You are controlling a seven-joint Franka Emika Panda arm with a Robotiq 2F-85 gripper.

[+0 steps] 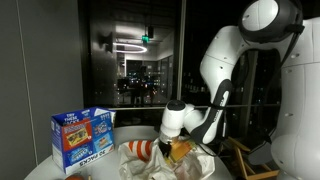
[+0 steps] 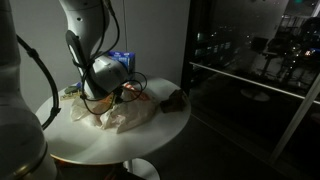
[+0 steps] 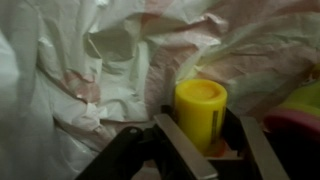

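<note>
In the wrist view a yellow cylinder [image 3: 202, 112] with dark markings stands between the two fingers of my gripper. The fingers are spread, and space shows on the right between the cylinder and the right finger. Whether the left finger touches it, I cannot tell. Crumpled white plastic [image 3: 110, 50] with faded red print surrounds it. In exterior view 1 my gripper [image 1: 173, 150] points down into the white bag [image 1: 132, 168], where an orange-yellow item [image 1: 181, 151] shows; its fingertips are largely hidden.
A blue snack box [image 1: 84, 138] stands on the left of the round white table. Beside the bag lies an orange-and-white striped item [image 1: 136, 148]. A pink-rimmed thing [image 3: 290, 122] is close on the right in the wrist view. A dark object [image 2: 175, 101] rests near the table edge.
</note>
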